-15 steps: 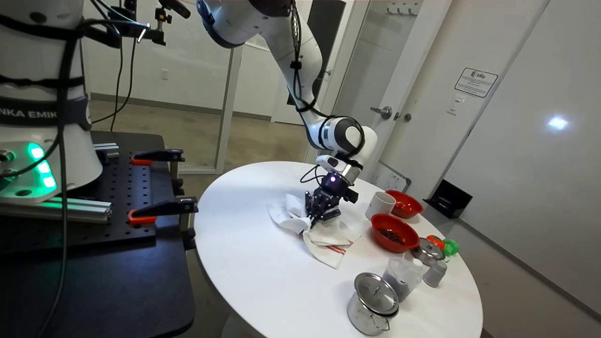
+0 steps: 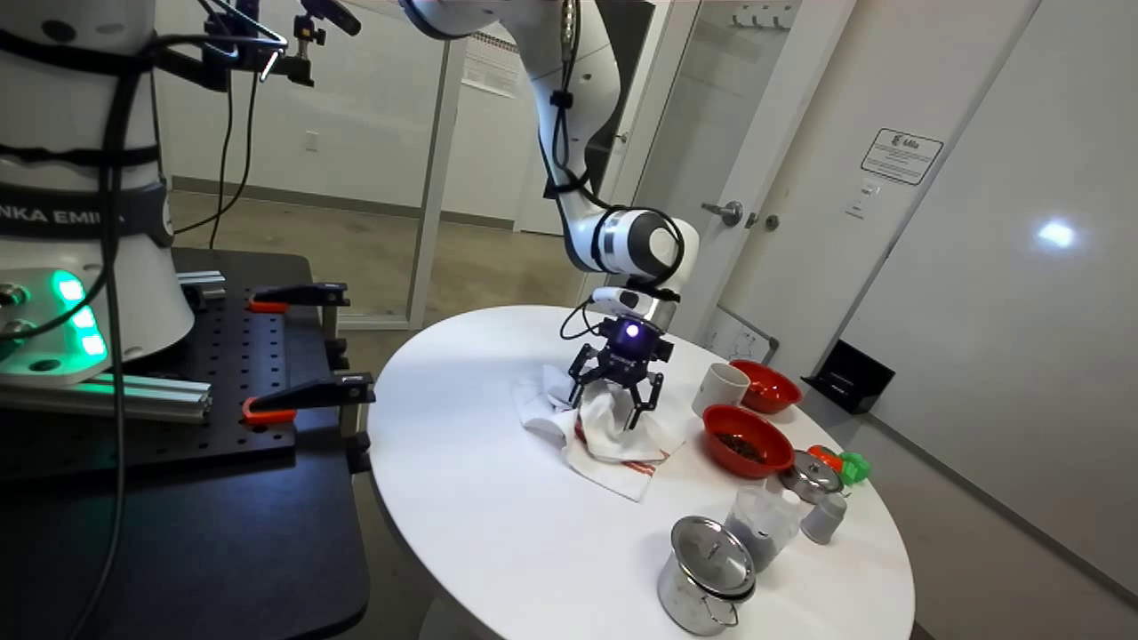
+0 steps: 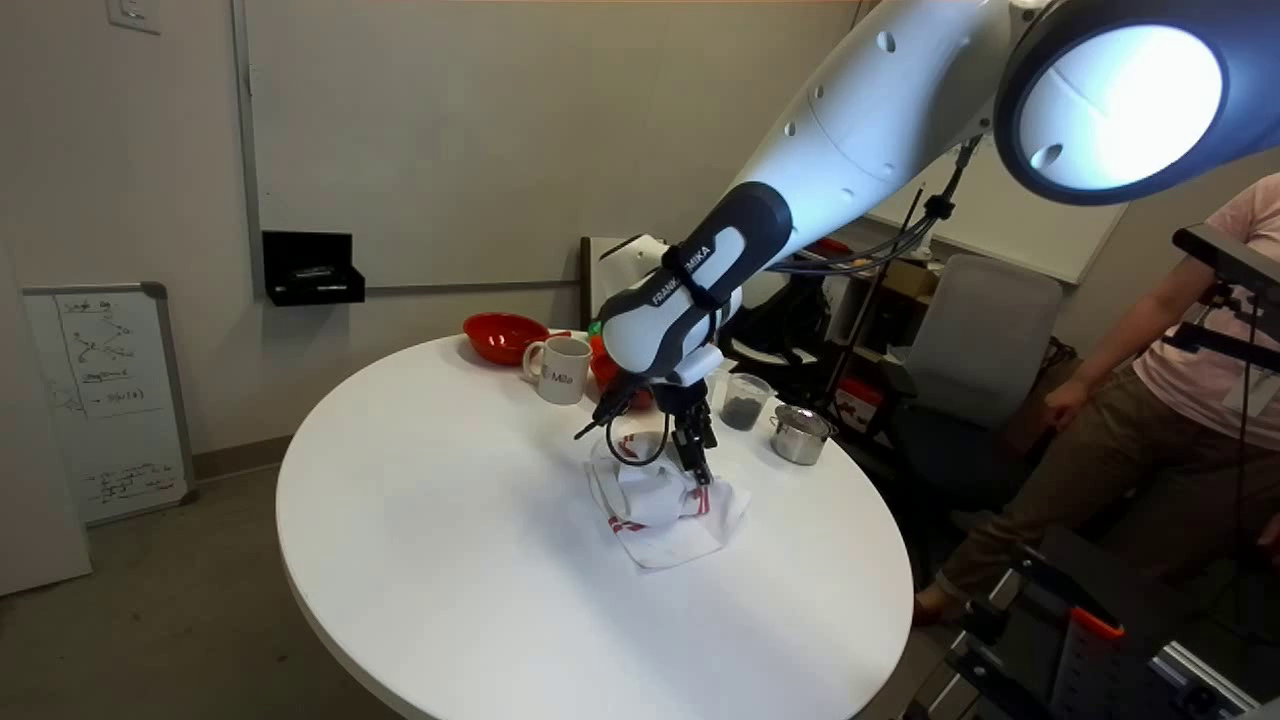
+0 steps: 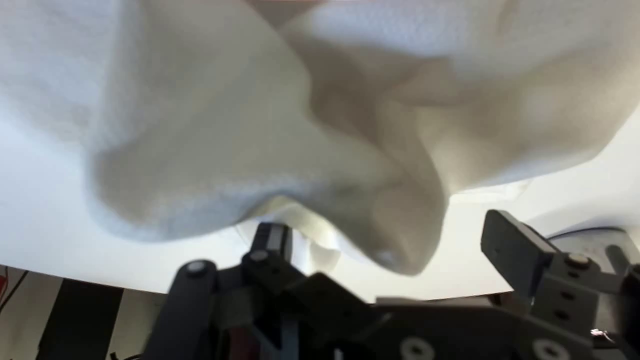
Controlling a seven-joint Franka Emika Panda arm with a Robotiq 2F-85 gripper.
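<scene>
A white towel with red stripes (image 2: 613, 459) lies crumpled on the round white table (image 2: 480, 448), its folds heaped up in the middle. Over that heap stands my gripper (image 2: 618, 407), fingers spread wide on either side of the raised cloth. In the wrist view the towel (image 4: 240, 132) fills the upper part, and the open gripper shows with its two fingers far apart. Cloth hangs near the gap, but the fingers do not pinch it. From the other side, the towel (image 3: 672, 504) spreads under and in front of the gripper.
A white mug (image 2: 720, 389), two red bowls (image 2: 749, 442), a lidded steel pot (image 2: 704, 576), a clear container (image 2: 762, 523), a silver lid or pan (image 2: 811, 476) and a grey cup (image 2: 823, 519) line the table's right side. The table's near left is bare.
The fingers were close together at the towel and are now spread wide. My gripper sits slightly higher, and the towel's middle has a different, more heaped shape.
</scene>
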